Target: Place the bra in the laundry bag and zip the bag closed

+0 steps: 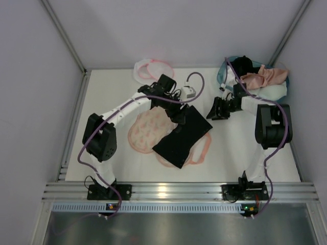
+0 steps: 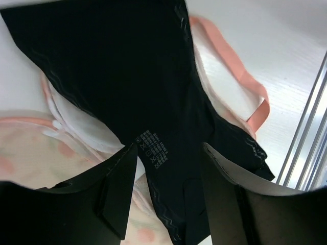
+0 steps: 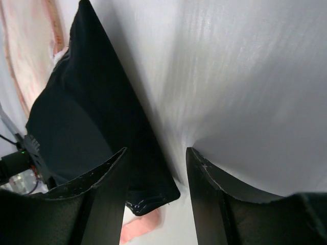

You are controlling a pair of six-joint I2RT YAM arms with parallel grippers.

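Note:
A black garment (image 1: 181,143) lies flat at mid-table, over a peach-trimmed mesh laundry bag with a pale printed panel and a strap. My left gripper (image 1: 179,117) hovers over the garment's upper part; in the left wrist view its fingers stand apart with the dark fabric and a printed label (image 2: 150,145) beneath. My right gripper (image 1: 217,115) is open just right of the garment's upper right corner, which shows in the right wrist view beside a bare patch of table. A white mesh bag with pink rim (image 1: 143,69) lies at the back, partly hidden.
A blue basket (image 1: 222,74) with black, white and pink clothing sits at the back right, behind the right arm. The table's left part and front right are clear. Metal rails edge the front.

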